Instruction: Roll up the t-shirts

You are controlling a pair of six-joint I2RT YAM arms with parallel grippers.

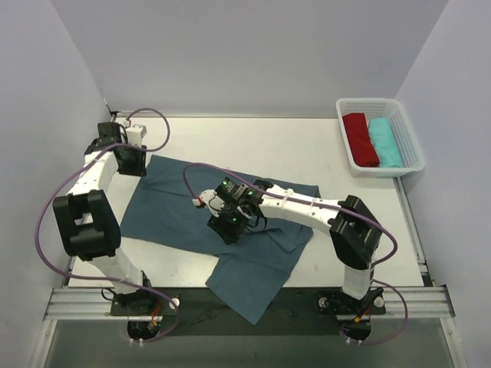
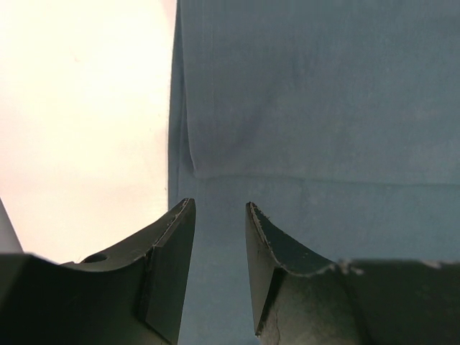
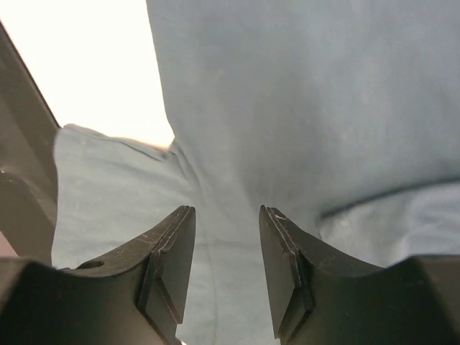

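A dark grey-blue t-shirt (image 1: 176,215) lies spread on the white table, with folds across it and a part hanging over the front edge. My left gripper is over its far-left part; in the wrist view its fingers stand part open above a folded hem, nothing seen between them. My right gripper hangs open over the middle-front of the shirt, above a creased area where it narrows toward the hanging part, nothing seen between its fingers.
A white basket (image 1: 413,157) at the back right holds a red folded cloth (image 1: 360,139) and a teal one (image 1: 384,142). Bare table lies behind the shirt and at the front right. Walls stand at both sides.
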